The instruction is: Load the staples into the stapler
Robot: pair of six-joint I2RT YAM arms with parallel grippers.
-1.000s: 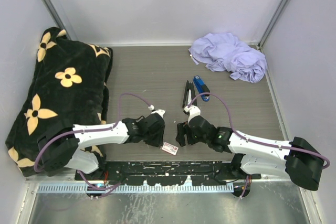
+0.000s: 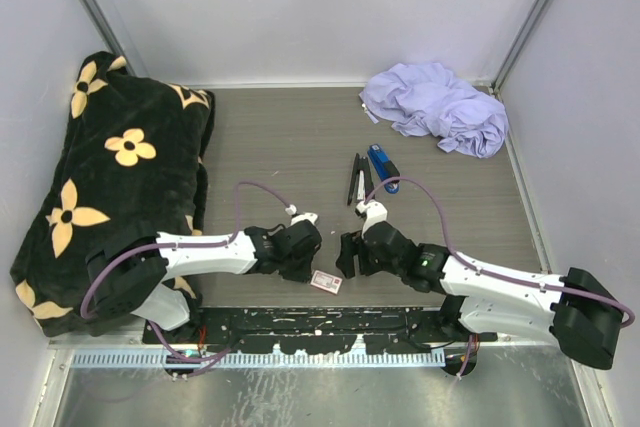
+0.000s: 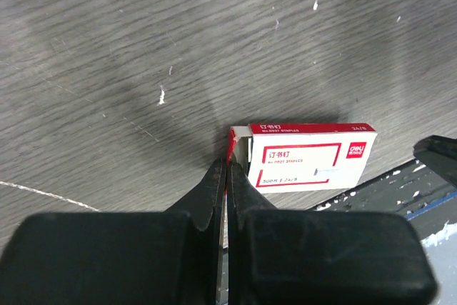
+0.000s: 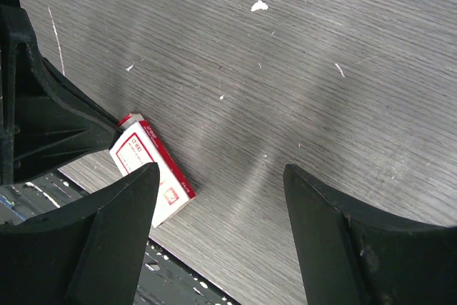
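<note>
A small white-and-red staple box lies near the table's front edge, seen also in the top view. My left gripper is shut at the box's left end, its tips on the red end flap; only the thin card shows there. My right gripper is open above the table just right of the box, nothing between its fingers. An open black stapler and a blue stapler lie farther back, right of centre.
A lilac cloth is heaped at the back right. A dark flowered cushion fills the left side. The table's middle and back left are otherwise clear.
The left arm has shifted a little to the right. The right arm has also moved very slightly right.
</note>
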